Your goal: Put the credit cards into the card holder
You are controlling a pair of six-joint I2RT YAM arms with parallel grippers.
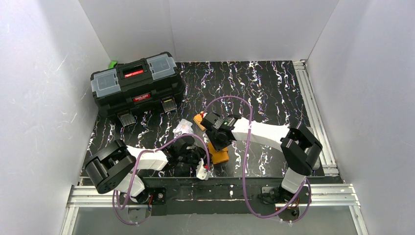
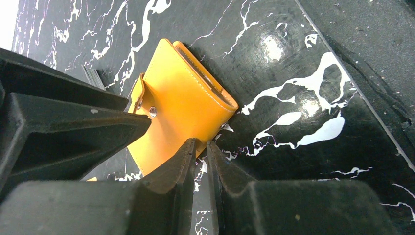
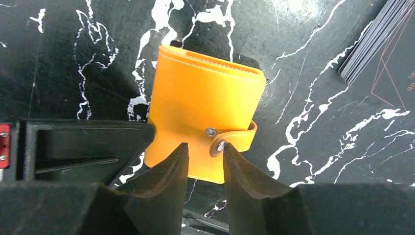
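Observation:
The orange card holder (image 1: 219, 154) lies folded near the table's front edge, mostly under my right arm. My left gripper is shut on the holder's edge. Above the flap strap with its metal snap (image 3: 240, 139), my right gripper stands open, its fingertips either side of the strap's end; whether they touch it I cannot tell. A stack of grey cards (image 3: 379, 54) lies apart from the holder in the right wrist view. Farther back on the table are pale cards (image 1: 183, 127) and an orange piece (image 1: 199, 121).
A black toolbox (image 1: 139, 88) occupies the table's back left. Bare marble tabletop (image 1: 244, 88) spreads across the back right. Both arms crowd closely over the holder, and purple cables (image 1: 249, 127) loop above them.

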